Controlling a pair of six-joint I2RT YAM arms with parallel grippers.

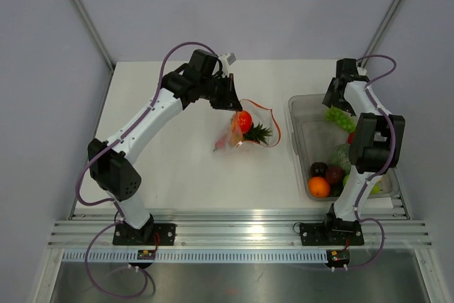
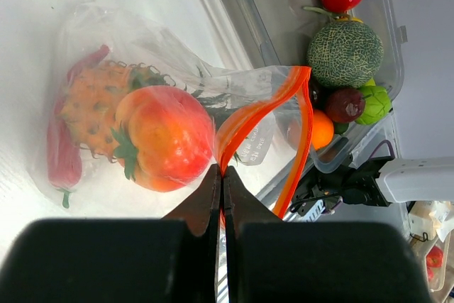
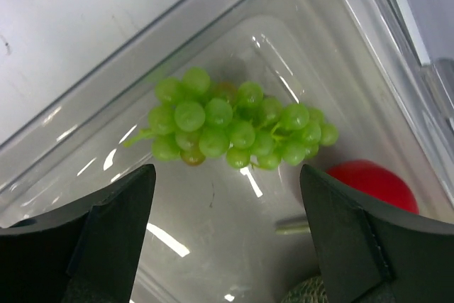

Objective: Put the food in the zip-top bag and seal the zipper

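A clear zip bag (image 2: pixel 81 189) with an orange zipper rim (image 2: pixel 245 122) lies in the middle of the table, its mouth spread apart. Inside it are a tomato (image 2: pixel 164 136), a pineapple (image 2: pixel 92 104) and a reddish pepper (image 2: pixel 62 150). My left gripper is shut at the near edge of the orange rim, which passes right at its fingertips. Over the bin's far end my right gripper stands open, nothing between its fingers. Green grapes (image 3: pixel 227 122) lie on the bin floor just ahead of those fingers.
The grey bin (image 1: pixel 306 133) on the right also holds a red tomato (image 3: pixel 376 184), a melon (image 2: pixel 345 53), an orange (image 1: pixel 319 187) and several other fruits. Its raised wall stands between bag and grapes. The table's left part is clear.
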